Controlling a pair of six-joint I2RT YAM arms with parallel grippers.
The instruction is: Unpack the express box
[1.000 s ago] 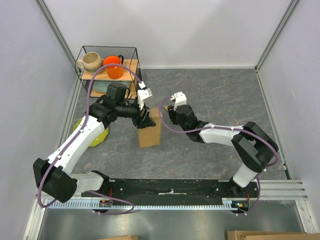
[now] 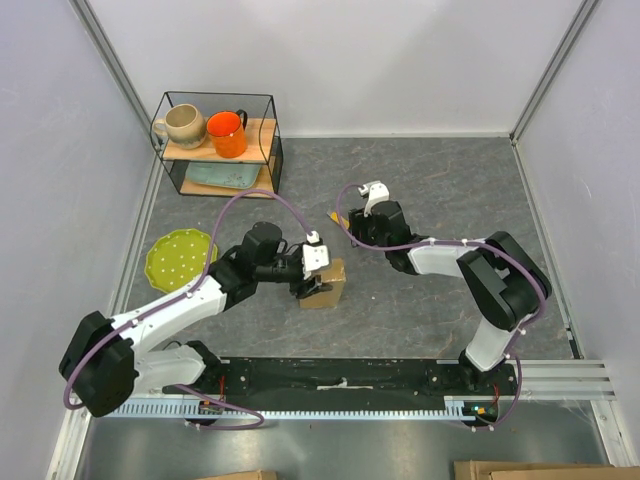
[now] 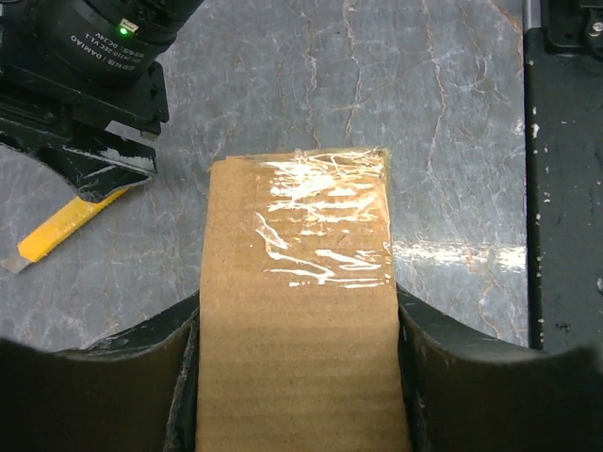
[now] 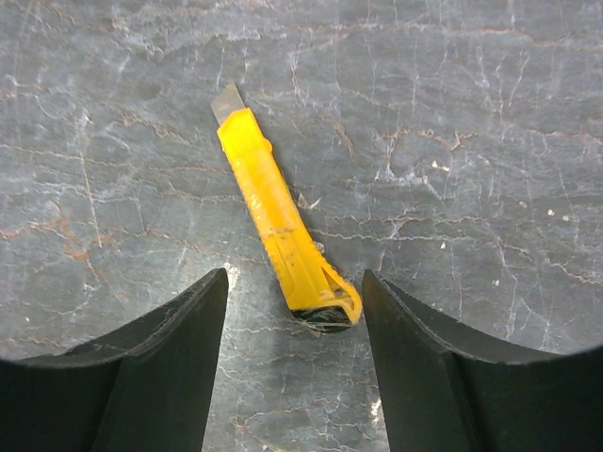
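The taped cardboard box [image 2: 322, 292] is at mid table in the top view. My left gripper [image 2: 312, 285] is shut on it, and in the left wrist view dark fingers [image 3: 179, 377] press both sides of the cardboard box [image 3: 300, 311]. Shiny clear tape [image 3: 325, 202] runs over its top end. A yellow box cutter [image 4: 278, 217] with its blade out lies on the grey table. My right gripper is open over the black-tipped end of the cutter, a finger standing clear on either side. In the top view, that arm partly hides the cutter [image 2: 338, 217].
A two-tier rack [image 2: 265, 140] with a beige mug [image 2: 185, 126] and an orange mug [image 2: 227, 134] stands at back left. A green dotted plate [image 2: 178, 258] lies at left. Back right is clear. More cardboard [image 2: 530, 470] shows at the front edge.
My left gripper has brought the box down and to the right, toward the table. The right gripper has shifted slightly right at the cutter.
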